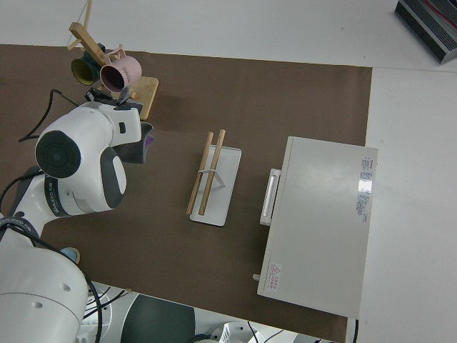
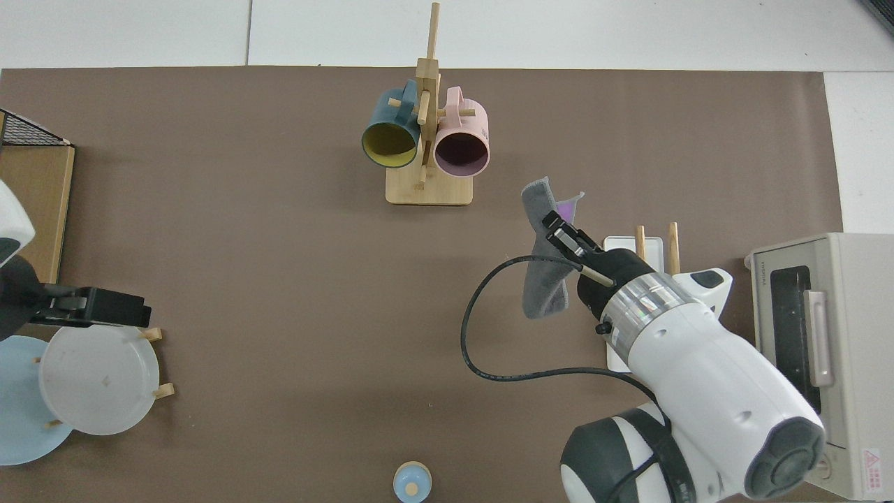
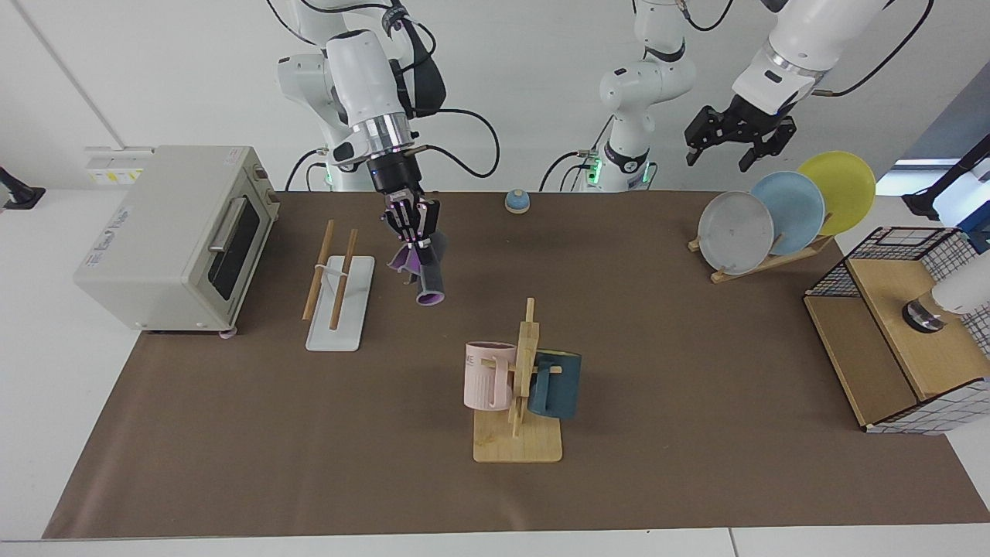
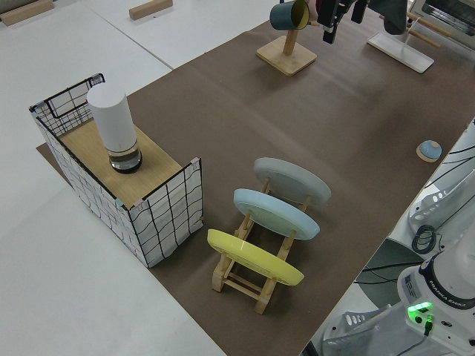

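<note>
A grey cloth with a purple patch (image 2: 541, 285) hangs from one gripper (image 3: 417, 232), the arm at the right in the top view, which holds it above the mat beside a white stand with two wooden posts (image 3: 353, 302). The other gripper (image 3: 738, 139) is at the far left in the top view, near the plate rack; its fingers show dark and empty in the left camera view. The mug tree (image 2: 427, 188) carries a teal mug (image 2: 390, 117) and a pink mug (image 2: 469, 134).
A white oven-like box (image 3: 158, 241) stands beside the stand. Plates (image 3: 735, 232) sit in a wooden rack, near a wire-sided shelf (image 3: 863, 362) with a white cylinder. A small blue object (image 2: 412, 483) lies at the near edge. The mat's middle is clear.
</note>
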